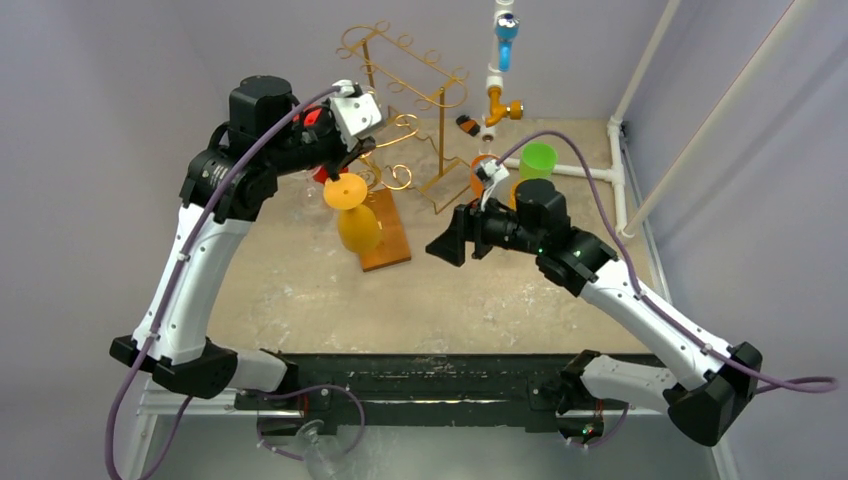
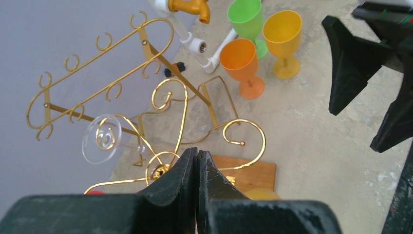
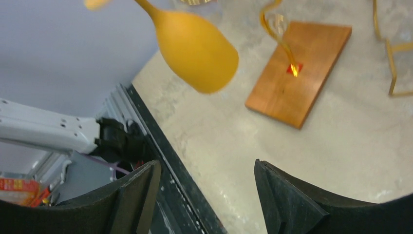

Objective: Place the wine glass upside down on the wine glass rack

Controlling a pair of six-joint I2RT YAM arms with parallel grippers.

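A clear wine glass [image 1: 322, 452] is beyond the table's front edge, low in the top view, away from both grippers. The gold wine glass rack [image 1: 405, 178] stands on a wooden base [image 1: 392, 245] at the back of the table. From it a yellow glass [image 1: 358, 230] hangs upside down. Beside the rack, my left gripper is shut, with nothing showing between its fingers. My right gripper stands open and empty over the table, right of the rack's base.
Orange [image 2: 239, 61], green [image 2: 245, 18] and yellow cups [image 2: 282, 36] stand at the back right, near the pipe with an orange tap [image 2: 192, 7]. Another clear glass [image 2: 101, 139] is at the rack's left side. The table's front middle is bare.
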